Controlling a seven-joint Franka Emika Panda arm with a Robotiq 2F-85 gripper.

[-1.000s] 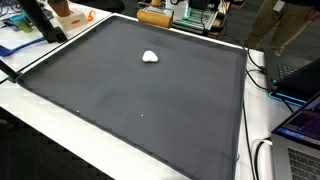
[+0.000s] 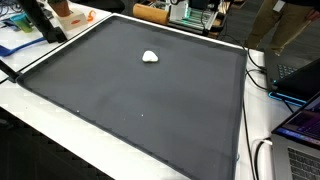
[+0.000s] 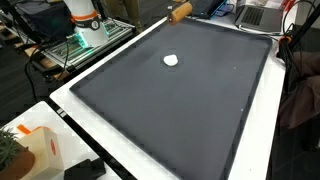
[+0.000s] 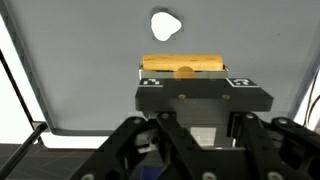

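Note:
A wooden-fronted object (image 4: 183, 62) with a small round brown knob lies across the fingers in the wrist view, with a dark bar carrying white marks behind its front. My gripper is shut on this object, one finger at each side. Much of the object behind the dark bar is hidden. A tan, rounded wooden piece, seemingly the same object, shows at the far table edge in exterior view 1 (image 2: 152, 15) and at the top of exterior view 2 (image 3: 180, 13). On the grey board lies a small white, roughly heart-shaped piece (image 2: 150, 57), apart from the gripper.
The grey board (image 2: 150, 105) is otherwise bare. A laptop (image 2: 298, 130) and cables stand along its right side in exterior view 1. Past the far left corner is a cluttered surface with a plant pot (image 3: 12, 155), seen at lower left in exterior view 2.
The wooden object at the far edge has shifted and turned slightly; the grey part visible on it before shows less now. The white piece has stayed in place.

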